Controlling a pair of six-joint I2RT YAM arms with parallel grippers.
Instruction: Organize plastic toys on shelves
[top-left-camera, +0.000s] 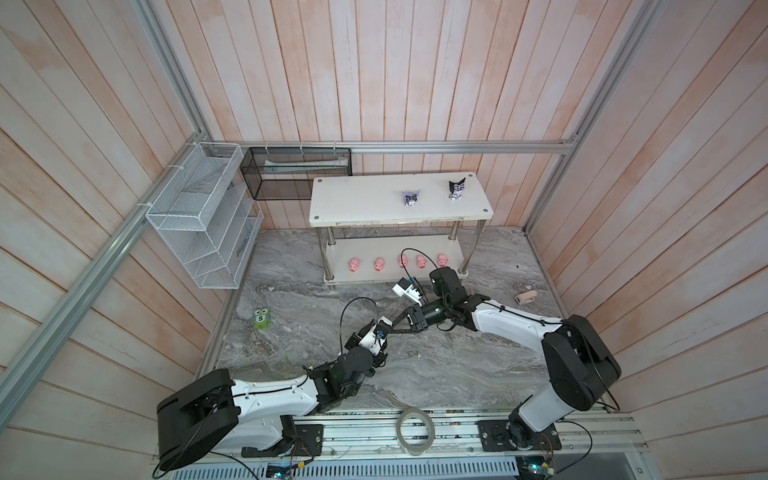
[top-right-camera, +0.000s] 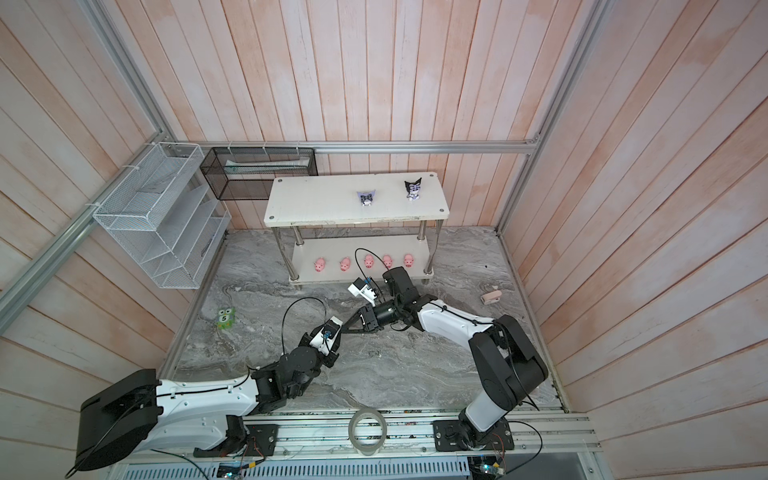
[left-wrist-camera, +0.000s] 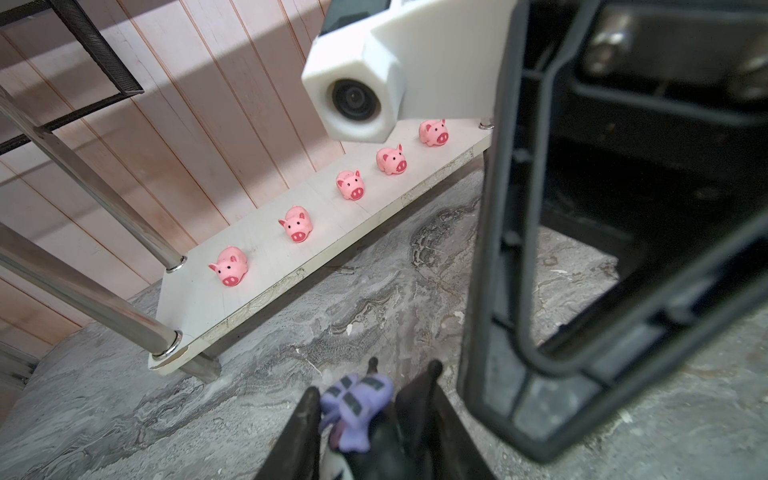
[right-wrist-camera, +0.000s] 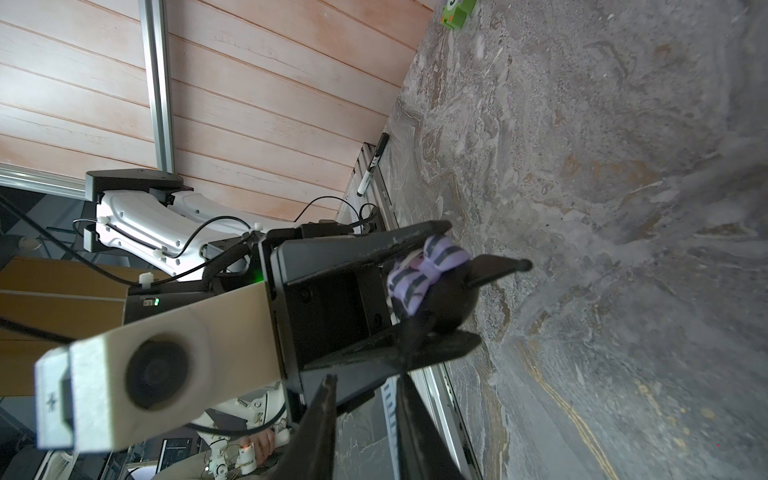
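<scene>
In the left wrist view my left gripper is shut on a black toy with a purple striped bow (left-wrist-camera: 357, 400). The right wrist view shows that toy (right-wrist-camera: 448, 297) between the left fingers, its dark pointed parts sticking out. My right gripper faces it from close by, its fingers parted with no toy visible between them. Several pink pig toys (left-wrist-camera: 297, 225) stand in a row on the lower shelf (left-wrist-camera: 264, 280). On the upper shelf (top-left-camera: 352, 196) are a purple-and-black toy (top-left-camera: 410, 197) and a black-and-white toy (top-left-camera: 457, 189).
A green toy (top-left-camera: 261, 318) lies on the left floor and a pale pink object (top-left-camera: 525, 297) on the right. White wire baskets (top-left-camera: 196, 208) hang at the left wall, a black mesh basket (top-left-camera: 296, 172) at the back. Tape (top-left-camera: 415, 432) lies at the front edge.
</scene>
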